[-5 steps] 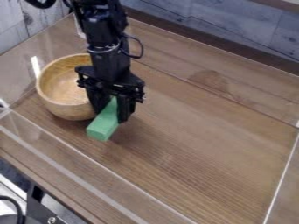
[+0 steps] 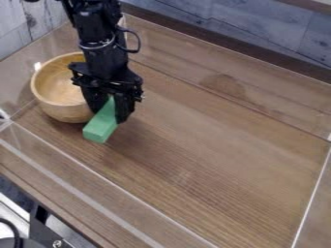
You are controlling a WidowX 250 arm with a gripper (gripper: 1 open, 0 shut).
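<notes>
The black arm hangs down from the top left, its gripper shut on a green object, which tilts with its lower end toward the bottom left. The fingertips are dark and partly hidden over the object's upper end. A tan bowl sits just left of the gripper, and the held object is at its right edge, overlapping it in this view.
The wooden table is clear across the middle and right. A grey panelled wall stands at the top left, with another along the top right. Dark floor shows past the table's edge at the bottom left.
The gripper and green object have moved a little left and up in the view, toward the bowl. The gripper stays shut on the object.
</notes>
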